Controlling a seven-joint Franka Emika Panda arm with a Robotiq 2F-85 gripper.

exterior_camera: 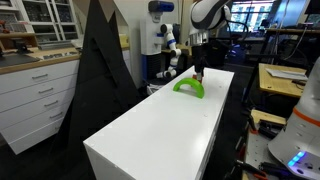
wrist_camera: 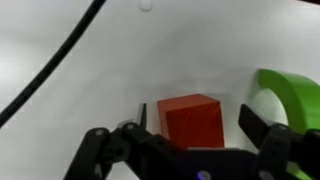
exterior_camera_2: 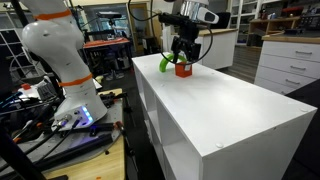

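Observation:
A red block (wrist_camera: 192, 122) sits on the white tabletop, between the fingers of my gripper in the wrist view. A narrow gap shows on each side of it, so the fingers stand part open around the block without pinching it. Close to the right finger is a green arch (wrist_camera: 294, 97), which leaves the frame at the right. From the second exterior side, the red block (exterior_camera_2: 183, 70) lies under my gripper (exterior_camera_2: 184, 59), with the green arch (exterior_camera_2: 165, 63) just left of it. In exterior view 1 the green arch (exterior_camera: 188, 87) partly hides the block.
The long white table (exterior_camera: 150, 122) is bare along its near stretch. A black cable (wrist_camera: 52, 63) crosses the upper left of the wrist view. Dark triangular panels (exterior_camera: 100, 80) stand beside the table.

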